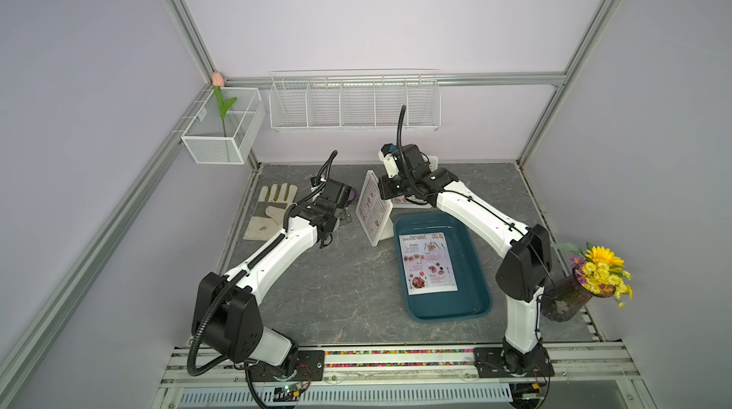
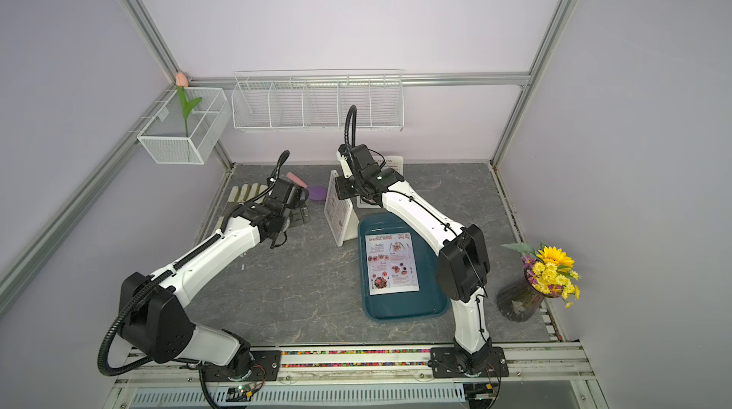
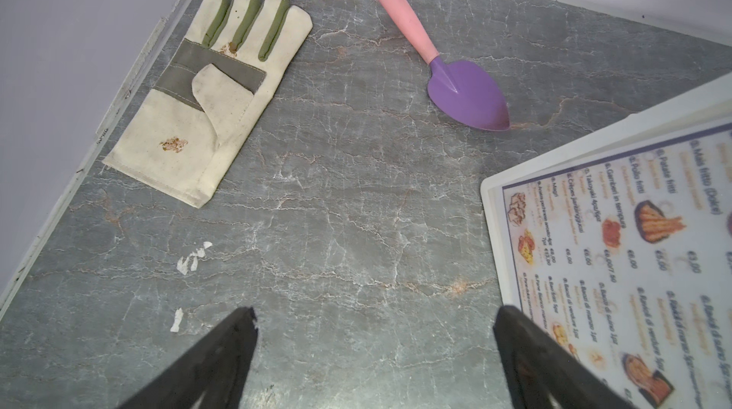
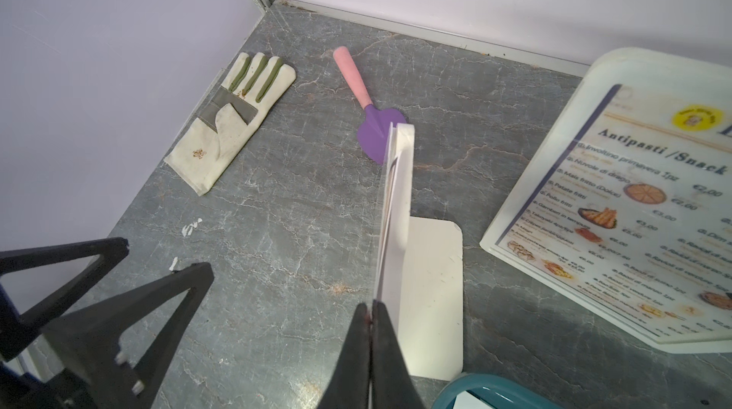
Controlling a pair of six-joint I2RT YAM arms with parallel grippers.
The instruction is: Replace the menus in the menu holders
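A white menu holder (image 1: 373,210) stands upright left of the tray, its printed menu (image 3: 633,256) facing left. In the right wrist view this holder (image 4: 396,218) appears nearly edge-on, with its white base (image 4: 434,294) on the table. My right gripper is shut at the holder's near edge; nothing clearly shows between its fingers, and contact cannot be told. Behind it stands a second holder with an Antipasti/Snack menu (image 4: 633,210). Another printed menu (image 1: 427,262) lies flat in the blue tray (image 1: 472,298). My left gripper is open and empty, left of the nearer holder.
A work glove (image 3: 206,96) and a trowel (image 3: 465,92) lie on the table at the back left. A flower vase (image 1: 564,298) stands at the right edge. The front left of the table (image 1: 328,294) is clear.
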